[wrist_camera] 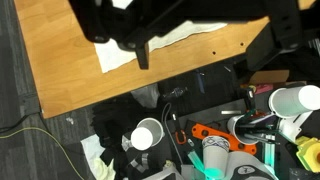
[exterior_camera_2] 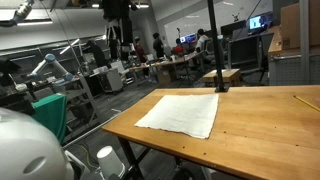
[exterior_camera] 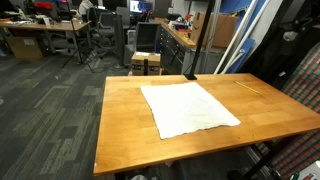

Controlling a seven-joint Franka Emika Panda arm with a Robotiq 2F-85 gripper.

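A white cloth [exterior_camera: 188,108] lies spread nearly flat on the wooden table [exterior_camera: 125,125]. The second exterior view shows the same cloth [exterior_camera_2: 180,113] towards the table's far left part. High above the table's edge hangs my gripper [exterior_camera_2: 120,52], well apart from the cloth. In the wrist view the dark fingers stand open at the top, with part of the cloth [wrist_camera: 116,54] visible beyond them; nothing is held. The fingers hide some of the cloth there.
A thin yellow stick [exterior_camera: 249,88] lies on the table near its back right. Below the table edge, the wrist view shows floor clutter, including a white cup-like object [wrist_camera: 147,133] and an orange tool [wrist_camera: 212,134]. Bare tabletop surrounds the cloth.
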